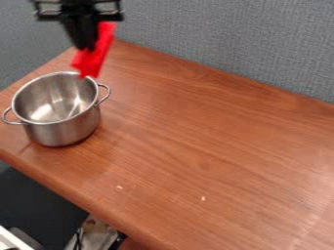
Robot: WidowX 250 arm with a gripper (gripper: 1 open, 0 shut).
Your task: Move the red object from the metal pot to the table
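The red object (94, 53) hangs in the air above and slightly right of the metal pot's far rim, long and tilted, a little blurred. My black gripper (88, 39) is shut on its upper part, at the top left of the view. The fingertips are partly hidden by blur and by the red object itself. Below stands the metal pot (55, 117), silver with two side handles, near the table's left edge. Its inside looks empty. The brown wooden table (209, 146) spreads out to the right.
Bare tabletop fills the middle and right, apart from tiny pale specks. A grey wall (248, 44) borders the table's far edge. Past the left front edge lie a dark area and some cables (94, 236).
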